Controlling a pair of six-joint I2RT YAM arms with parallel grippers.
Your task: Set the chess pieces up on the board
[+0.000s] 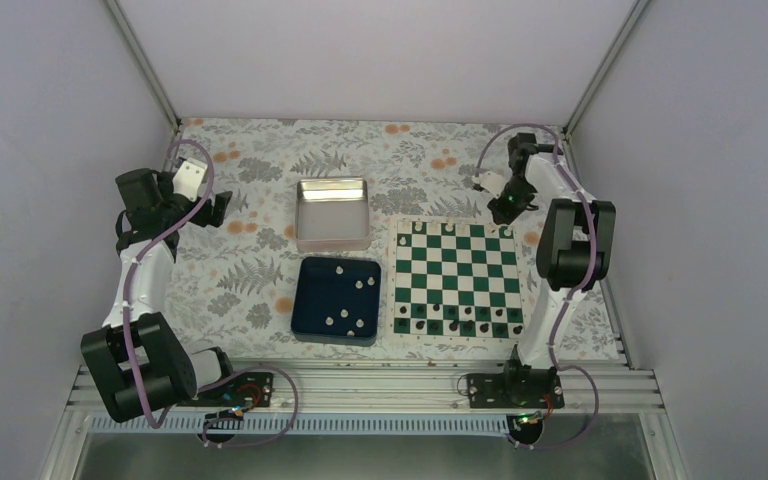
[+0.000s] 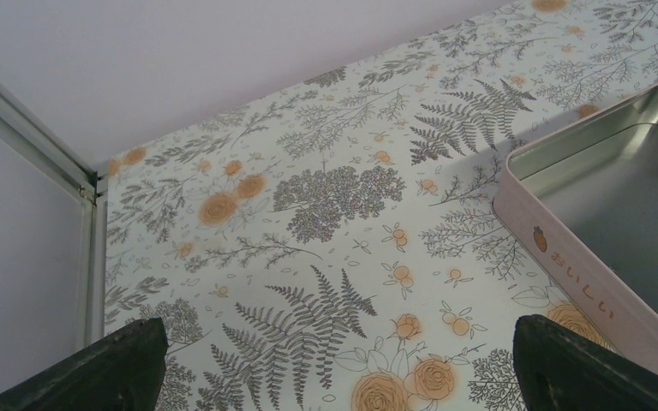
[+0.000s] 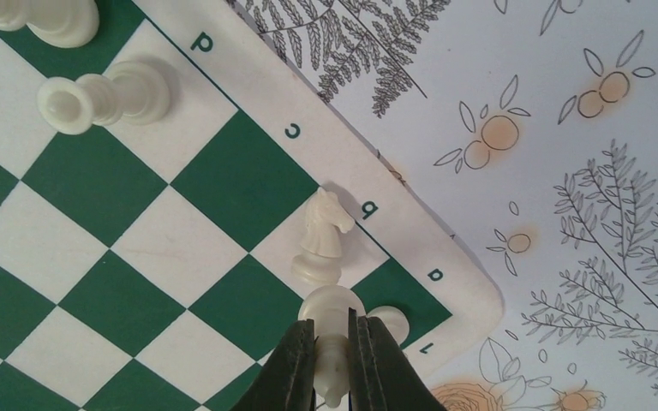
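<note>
The green and white chessboard [image 1: 460,268] has white pieces along its far edge and black pieces [image 1: 452,326] in the two near rows. My right gripper, over the board's far right corner, is shut on a white piece [image 3: 331,381] that looks like a bishop. Close by, a white knight [image 3: 322,231] stands on the b-file edge square. Another white piece [image 3: 391,324] shows only partly beside the fingers, on the corner square. Farther along stands a taller white piece [image 3: 137,92]. At the left, my left gripper [image 1: 220,209] is open and empty, away from the board.
Several white pieces remain in the dark blue tray [image 1: 335,335], left of the board. Behind that tray sits an empty pinkish metal tray [image 1: 333,243]. The patterned table is clear between the left gripper and the trays.
</note>
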